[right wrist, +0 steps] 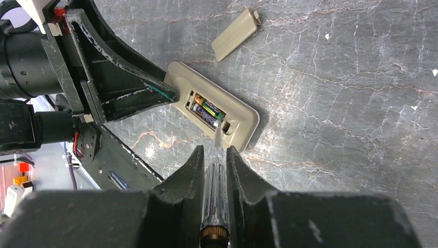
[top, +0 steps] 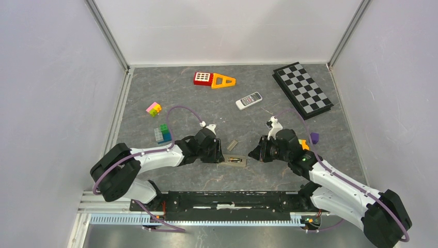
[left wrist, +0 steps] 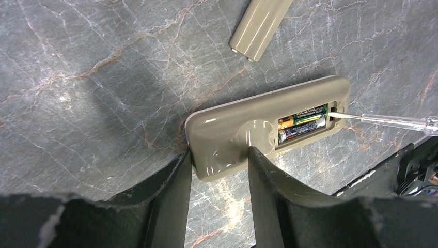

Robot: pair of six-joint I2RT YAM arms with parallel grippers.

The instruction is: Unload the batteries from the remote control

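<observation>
The beige remote control [left wrist: 222, 129] lies back side up, its battery bay uncovered. Inside it sit a green-and-orange battery [left wrist: 304, 117] and a dark battery [left wrist: 302, 129], side by side. My left gripper is shut on the remote's end away from the bay. My right gripper is shut on a clear-handled screwdriver [right wrist: 214, 191]. The screwdriver's tip reaches into the bay at the end of the green battery; in the right wrist view the tip is blurred. The detached battery cover [right wrist: 235, 35] rests on the table apart from the remote.
A white remote [top: 249, 101] lies farther back, with a checkerboard [top: 303, 90] at the back right. Toy blocks [top: 154, 109] stand at the left, and a red-and-yellow toy [top: 214, 79] at the back. The table's middle is mostly clear.
</observation>
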